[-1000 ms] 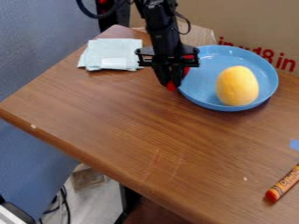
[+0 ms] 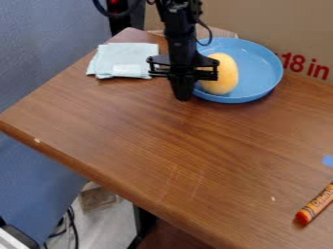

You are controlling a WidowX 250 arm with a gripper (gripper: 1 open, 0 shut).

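Observation:
My black gripper (image 2: 184, 90) hangs at the left rim of a blue plate (image 2: 258, 60), its fingertips low near the table. A yellow oval object (image 2: 224, 77), like a mango, lies on the plate just right of the gripper and partly behind it. Whether the fingers are open or shut is hidden by the dark body.
A folded pale cloth (image 2: 120, 60) lies to the left. An orange crayon-like tube (image 2: 314, 202) and a small blue patch (image 2: 326, 160) are at the right. The table's front left (image 2: 143, 146) is clear. A cardboard box (image 2: 286, 29) stands behind.
Over the last second the plate and yellow object have moved left and back toward the gripper, which has shifted slightly left. A red object seen by the fingertips is now out of sight.

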